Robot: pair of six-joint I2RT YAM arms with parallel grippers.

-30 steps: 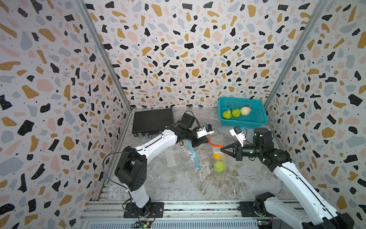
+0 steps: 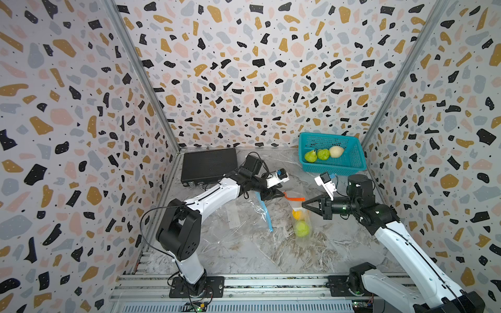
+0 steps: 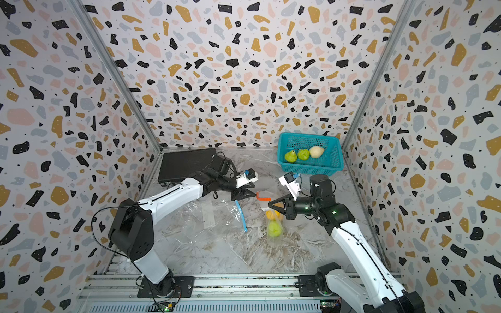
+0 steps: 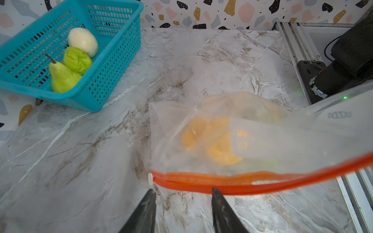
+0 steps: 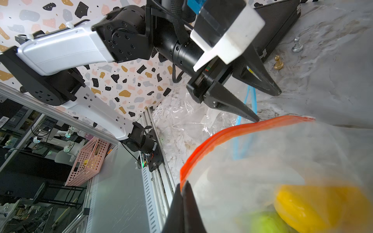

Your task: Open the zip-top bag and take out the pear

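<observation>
A translucent zip bag (image 4: 202, 139) with an orange zip strip (image 5: 217, 137) hangs at the middle right, with a yellow fruit (image 5: 310, 205) and a green fruit (image 2: 302, 228) inside. My right gripper is shut on the orange top edge at one end, holding the bag up. My left gripper stands open near the strip's other end, with nothing between its fingers; the strip runs just beyond its fingertips in the left wrist view. Which fruit in the bag is a pear cannot be told clearly through the plastic.
A teal basket (image 2: 332, 168) holding a pear, a crinkled green vegetable and a pale round item stands at the back right. A black case (image 2: 208, 161) lies at the back left. Empty clear bags with a blue strip (image 2: 266, 219) and small chess pieces (image 5: 278, 64) lie left of the held bag. The front right is clear.
Compared with about a second ago, my left gripper is slightly farther left, and the bag's free top end is slightly lower. My right arm looks unmoved.
</observation>
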